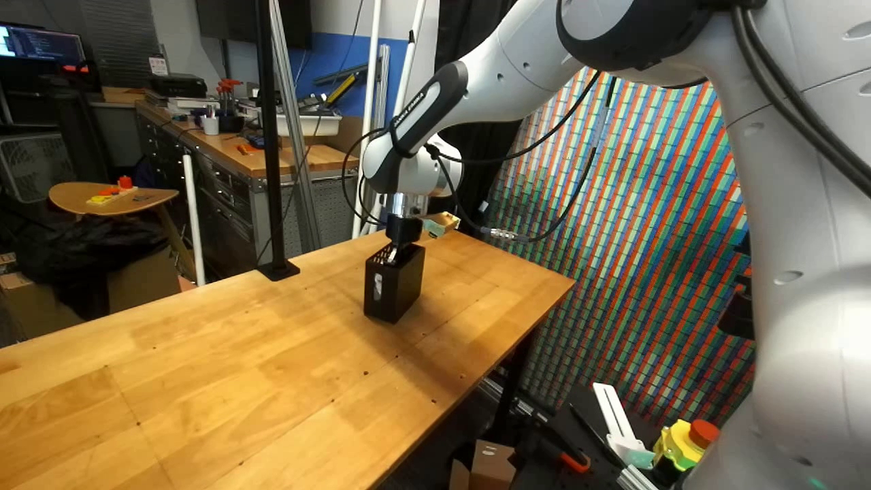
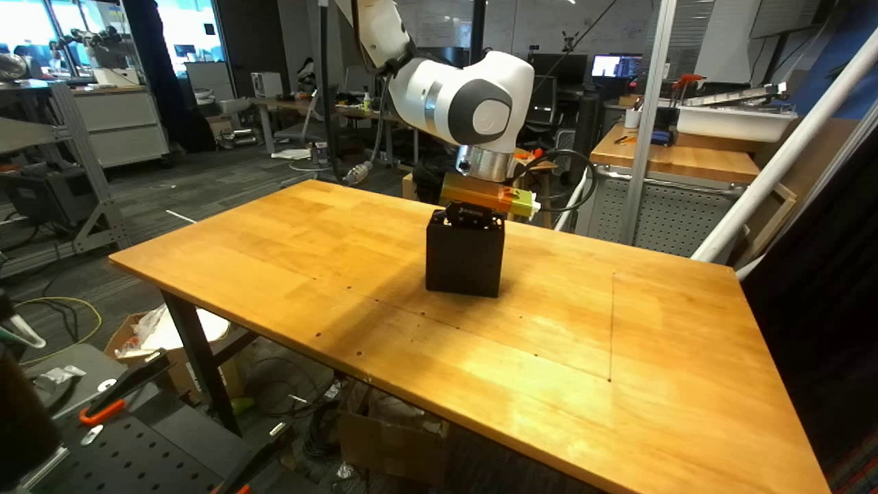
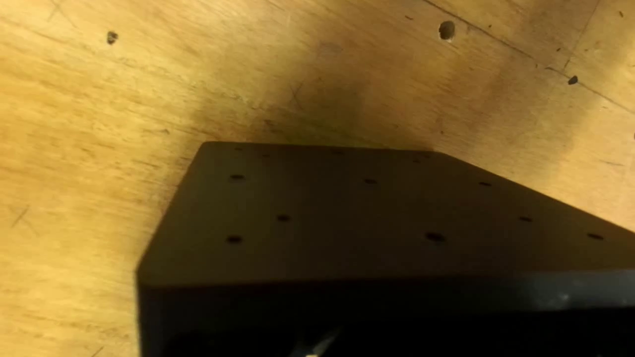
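A black, open-topped box [image 1: 395, 287] stands upright on the wooden table, and exterior view 2 shows its plain dark side [image 2: 465, 256]. My gripper [image 1: 393, 256] points down into the box's opening, its fingers shut. The walls hide the fingertips, and nothing shows between the fingers. In exterior view 2 the gripper body sits just above the rim. The wrist view shows a dark box face [image 3: 333, 205] with small holes, and deep shadow along the bottom, where the fingers cannot be made out. Whether anything lies inside the box cannot be seen.
The wooden table [image 2: 658, 346] is otherwise mostly bare, with wide free room around the box. A black upright post [image 1: 273, 163] stands at the table's far edge. Cables [image 1: 571, 208] hang from the arm. A workbench [image 1: 220, 151] stands behind, clear of the table.
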